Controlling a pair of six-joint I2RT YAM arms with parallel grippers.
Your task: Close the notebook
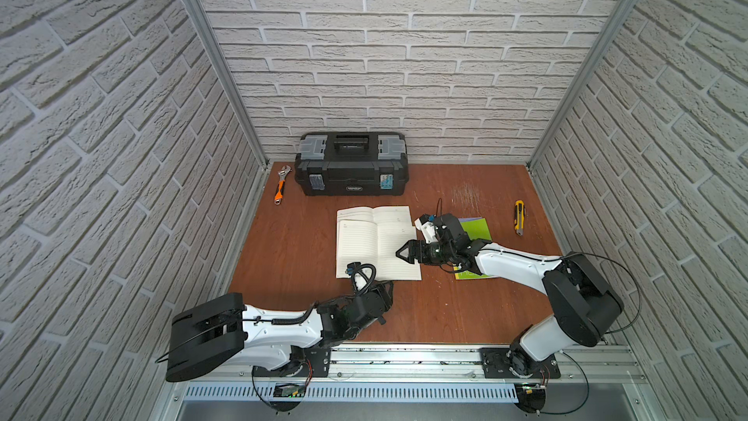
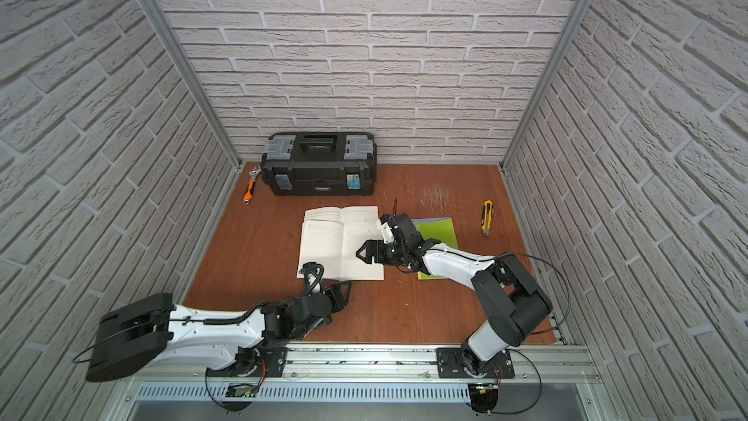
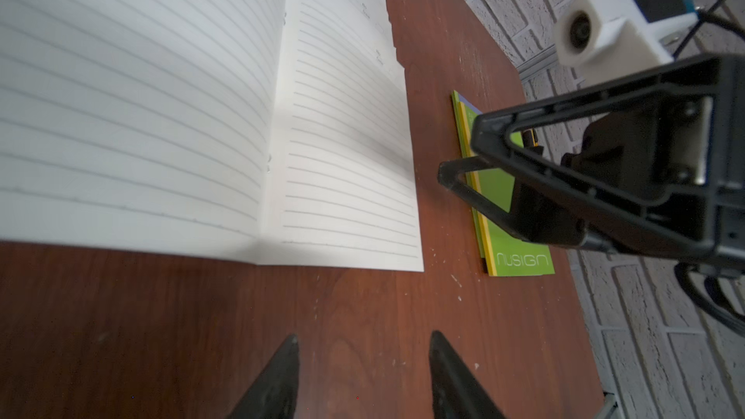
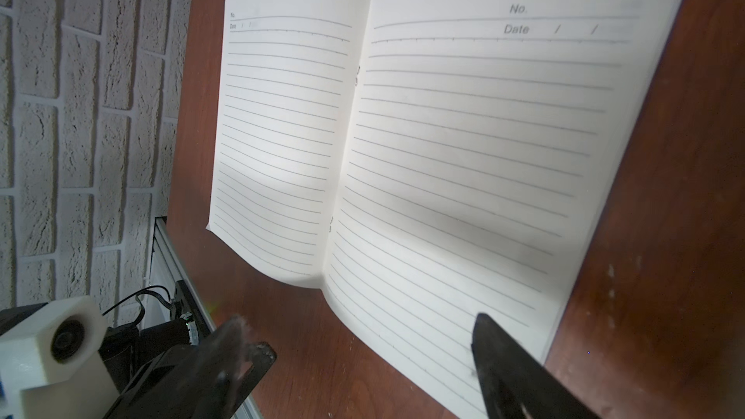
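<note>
An open lined notebook (image 1: pixel 357 243) lies flat on the table, pages spread, also seen large in the left wrist view (image 3: pixel 341 132) and right wrist view (image 4: pixel 465 147). My left gripper hovers at the notebook's near edge, its fingers apart with bare wood between them. My right gripper is over the right page, coming from the right, fingers apart with nothing seen between them.
A green notebook (image 1: pixel 475 226) lies right, partly under my right arm. A black toolbox (image 1: pixel 350 171) stands at the back; an orange wrench (image 1: pixel 280 185) lies back left, a yellow cutter (image 1: pixel 519 218) right.
</note>
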